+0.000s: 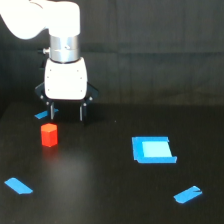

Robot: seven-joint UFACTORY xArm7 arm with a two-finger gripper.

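A small red-orange cube (pixel 49 134) rests on the dark table toward the left. Above it and slightly to its right hangs my white gripper (pixel 67 111), its dark fingers spread apart. Nothing shows between those fingers, and they appear clear of the cube. On the right half of the table lies a white square (pixel 156 149) framed by blue tape (pixel 137 151), with nothing on it.
Single strips of blue tape mark the table: one at the front left (pixel 18 186), another at the front right (pixel 187 194). A third strip (pixel 42 115) lies behind the cube. Bare table stretches between the cube and the taped square.
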